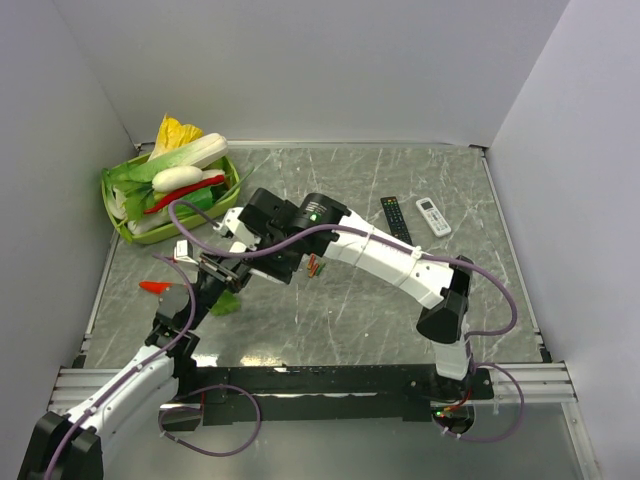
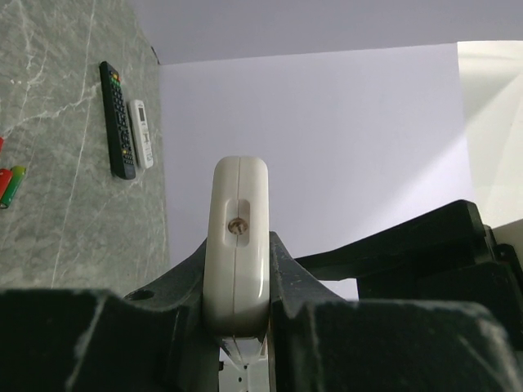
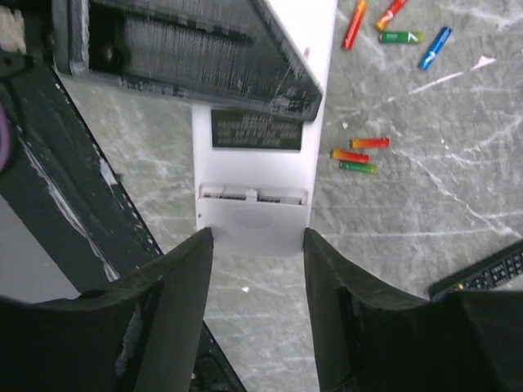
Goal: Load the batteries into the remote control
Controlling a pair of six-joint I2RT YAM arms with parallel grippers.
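Note:
My left gripper (image 1: 225, 258) is shut on a white remote control (image 2: 236, 245), held upright in the left wrist view. In the right wrist view the remote's back shows a dark label, and its white battery cover (image 3: 253, 227) sits at the end, with a narrow slot above it. My right gripper is at that cover, one fingertip on either side; whether it grips it is unclear. Loose small batteries in red, green and blue (image 3: 435, 47) lie on the table below.
A black remote (image 1: 395, 219) and a white remote (image 1: 432, 216) lie at the right. A green basket of vegetables (image 1: 150, 230) stands back left, with a carrot (image 1: 154, 287) and leafy greens (image 1: 226, 305) nearby. The table's front right is clear.

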